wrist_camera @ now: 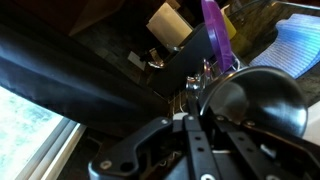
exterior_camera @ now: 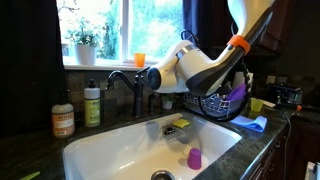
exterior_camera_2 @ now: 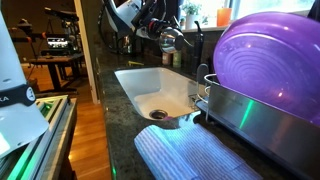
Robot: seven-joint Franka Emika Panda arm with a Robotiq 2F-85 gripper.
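Observation:
A shiny metal cup (wrist_camera: pixel 265 98) fills the right of the wrist view, its open mouth facing right. My gripper is shut on its near rim, though dark parts hide much of the contact. In exterior view 2 the gripper (exterior_camera_2: pixel 163 30) hangs above the far end of the sink, with the round, shiny cup (exterior_camera_2: pixel 170 42) just below it. The white sink (exterior_camera: pixel 85 155) holds a purple cup (exterior_camera: pixel 194 158) standing at its right side. A yellow-green sponge (exterior_camera: pixel 181 123) is at the sink's back edge. In exterior view 1 the arm hides most of the gripper.
Two soap bottles, one amber (exterior_camera: pixel 63 116) and one green (exterior_camera: pixel 92 104), stand left of the dark faucet (exterior_camera: pixel 137 90). A dish rack (exterior_camera_2: pixel 245 118) holds a large purple bowl (exterior_camera_2: pixel 268 62). A blue cloth (exterior_camera_2: pixel 190 155) lies on the counter in front of it.

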